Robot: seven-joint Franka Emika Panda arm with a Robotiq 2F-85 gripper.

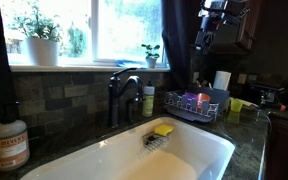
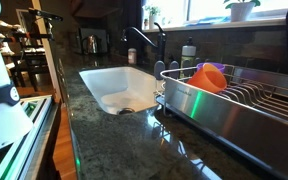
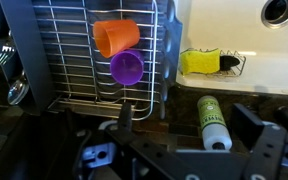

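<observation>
High above the counter, my gripper hangs open near the dish rack. Looking down in the wrist view, its dark fingers are spread wide, with nothing held between them. An orange cup and a purple cup lie in the wire rack, left of the gripper. A yellow sponge sits in a small wire holder at the sink's edge. Between the fingers in the image, but well below, a bottle with a green label stands behind the sink.
The white sink looks empty. A black faucet rises behind it, and a soap bottle stands at the left. Potted plants line the windowsill. Dark counter in front of the rack is clear.
</observation>
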